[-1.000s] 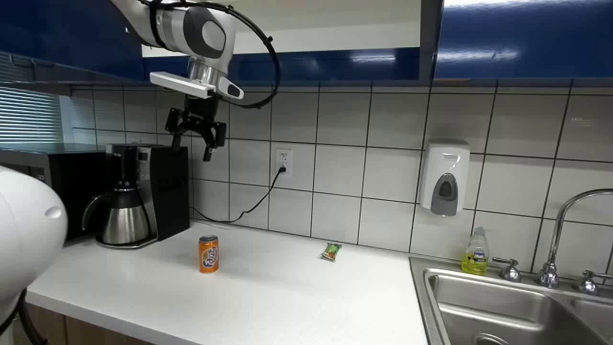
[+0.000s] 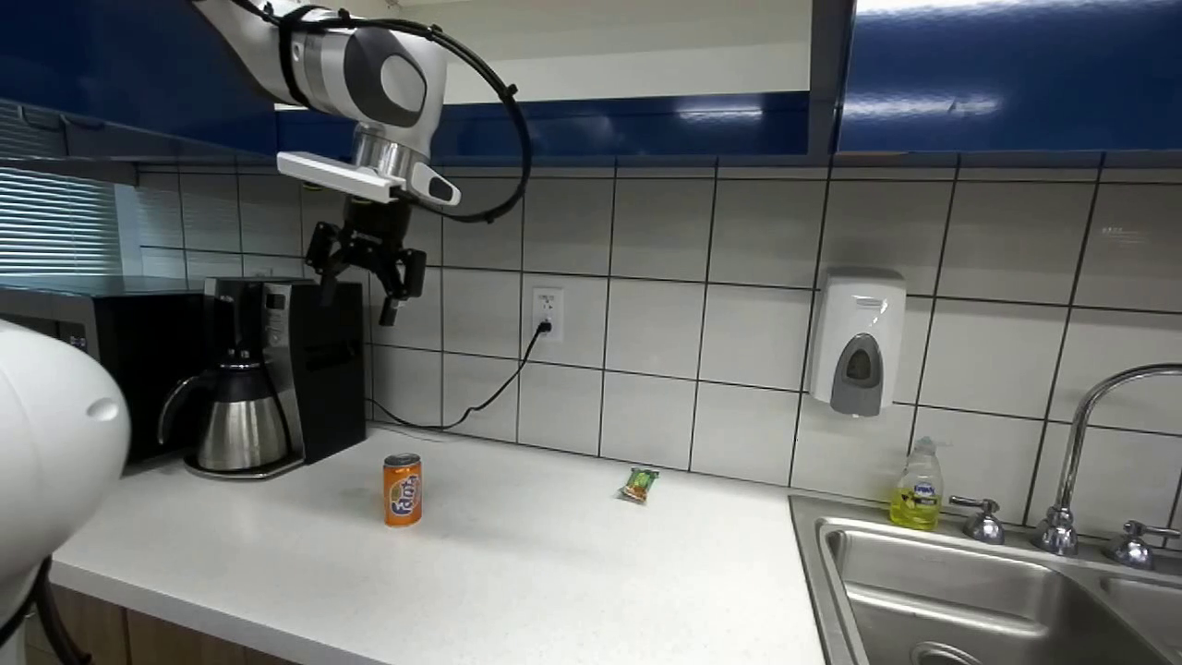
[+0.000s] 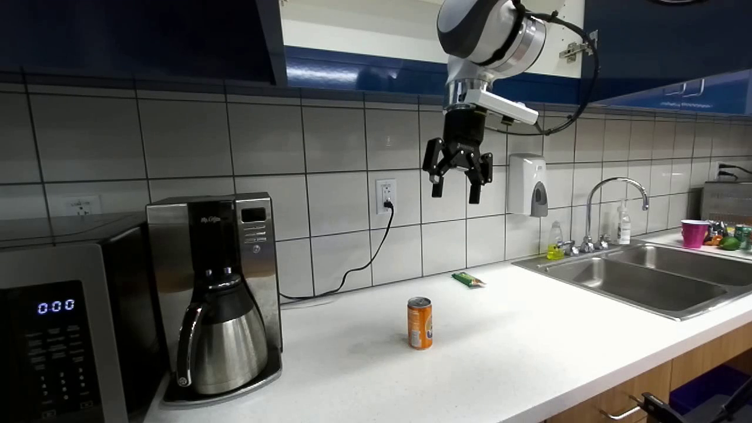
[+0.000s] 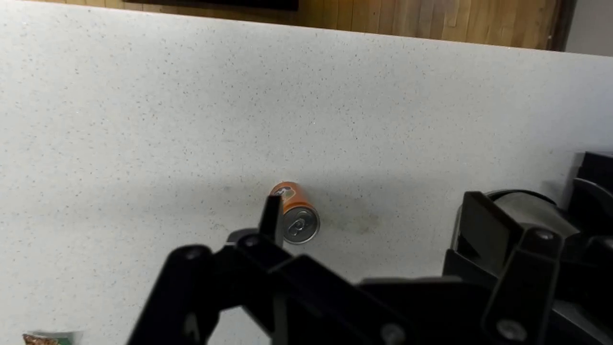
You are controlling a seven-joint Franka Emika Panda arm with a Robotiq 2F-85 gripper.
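An orange soda can (image 2: 402,491) stands upright on the white counter, a little right of the coffee maker; exterior view 2 shows the same can (image 3: 420,324) near the counter's middle. High above the counter hangs my gripper (image 2: 357,312), pointing down and open with nothing between its fingers. Seen from the wrist, the can (image 4: 299,221) lies far below, partly hidden by one black finger (image 4: 270,221). A small green snack packet (image 2: 639,484) rests close to the tiled wall, right of the can, and its corner (image 4: 48,339) peeks into the wrist view.
A coffee maker (image 3: 258,232) with a steel carafe (image 2: 244,432) and a microwave (image 3: 67,317) occupy the left end. The sink (image 2: 942,576) and a yellow soap bottle (image 2: 917,488) are at right. Blue cabinets (image 2: 621,127) hang above. Open counter surrounds the can.
In exterior view 1 my gripper has moved slightly down and to the left. The can and the packet have not moved.
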